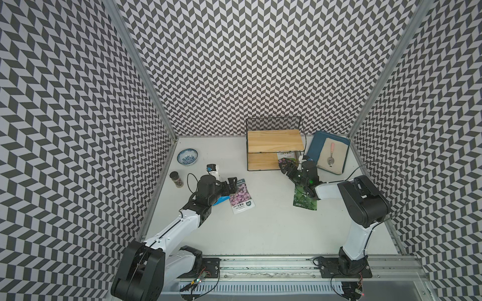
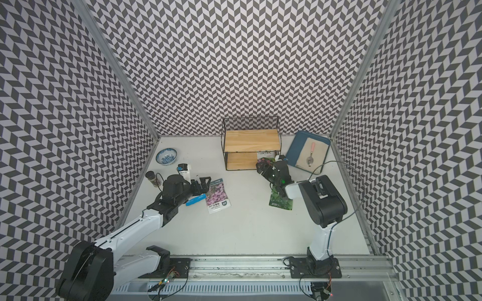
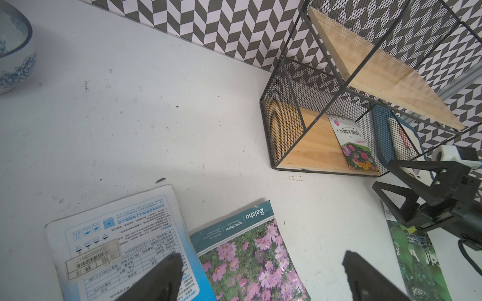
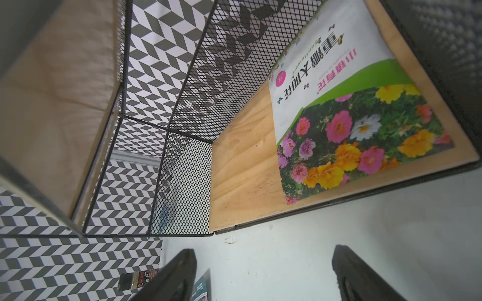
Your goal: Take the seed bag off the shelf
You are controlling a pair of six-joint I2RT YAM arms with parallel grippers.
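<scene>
A flower-printed seed bag (image 4: 351,115) lies flat on the shelf's lower wooden board (image 4: 241,170), seen closely in the right wrist view. My right gripper stands open in front of that board's edge, nothing between its fingers; from above it partly covers the bag. The left wrist view also shows this seed bag (image 3: 354,143) inside the wire-mesh shelf (image 3: 326,113). Farther left, my open left gripper hangs over the table beside a pink-flower seed packet (image 3: 251,260) and is empty.
A blue-and-white bowl (image 1: 187,156) and a dark-lidded jar (image 1: 176,179) stand at the left. A green packet (image 1: 304,199) lies below the right arm. Right of the shelf is a blue tray (image 1: 316,145) holding a small trowel (image 1: 330,154). The front middle is clear.
</scene>
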